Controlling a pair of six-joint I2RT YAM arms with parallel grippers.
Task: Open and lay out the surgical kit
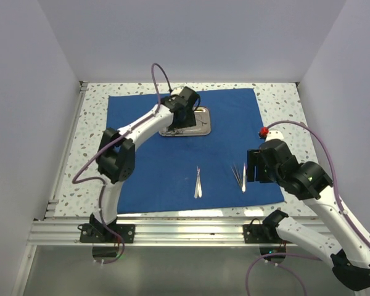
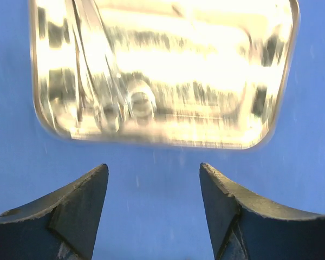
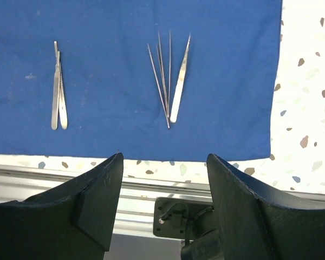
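Note:
My left gripper [image 1: 184,126] is over the front edge of the metal tray [image 1: 202,131], which it partly hides in the top view. In the left wrist view its fingers stand apart with only blue cloth between. Several blurred ring-handled instruments [image 2: 100,70] lie in the tray's left part. On the cloth, two slim handles [image 3: 59,97] rest side by side, overlapping near their tips. Farther right lie several thin instruments [image 3: 162,81] and a broader pair of tweezers [image 3: 180,84]. My right gripper is open and empty, just right of these in the top view.
A blue cloth [image 1: 154,185] covers most of the speckled table [image 1: 80,191]. Bare cloth stretches left of the laid-out instruments and right of the tray. A metal rail [image 1: 172,231] runs along the front edge, with walls at both sides.

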